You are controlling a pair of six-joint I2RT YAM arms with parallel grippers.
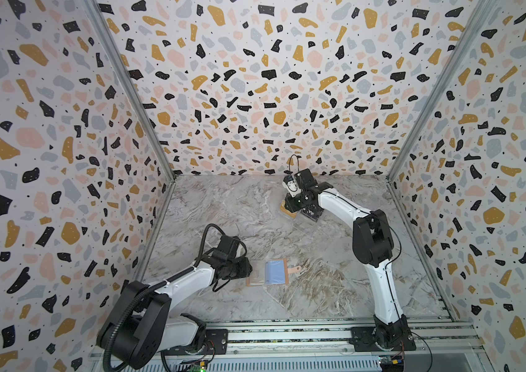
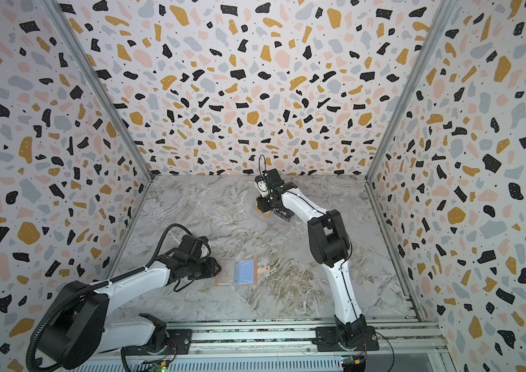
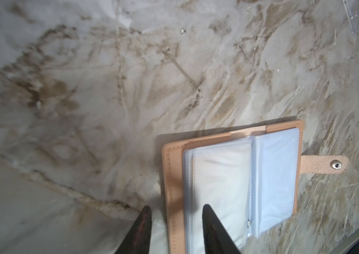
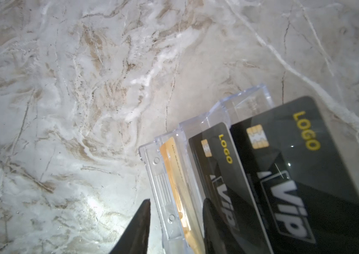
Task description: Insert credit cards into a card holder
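The tan card holder (image 1: 275, 271) lies spread open on the marble table, its clear sleeves facing up and its snap strap pointing right. Over its left edge my left gripper stands open and empty. At the back of the table a clear plastic stand (image 4: 162, 190) carries a gold card (image 4: 178, 186) and two black cards. The nearer black card (image 4: 297, 173) and the middle black card (image 4: 223, 182) lean in their slots. My right gripper is open above the stand, its fingertips around the gold card's area; contact cannot be made out.
Patterned walls close in the back and both sides. Bare table (image 1: 225, 198) lies left of the stand and between it and the card holder. A metal rail (image 1: 287, 334) runs along the front edge.
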